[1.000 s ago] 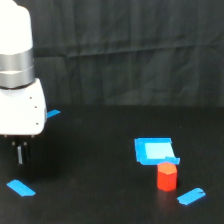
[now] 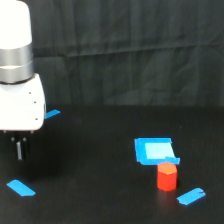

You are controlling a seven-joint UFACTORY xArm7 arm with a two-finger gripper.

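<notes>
The white robot arm [image 2: 17, 95] fills the left side of the camera view, with its gripper [image 2: 19, 148] pointing down low over the black table. The fingers are dark against a dark background, so their opening is unclear. A red block [image 2: 167, 177] stands at the right front. Behind it is a blue-edged square [image 2: 159, 151] with a pale centre.
Short blue strips lie at the front left [image 2: 21, 188], the front right [image 2: 191, 196] and the back left [image 2: 52, 114]. The middle of the black table is clear. A dark curtain hangs behind.
</notes>
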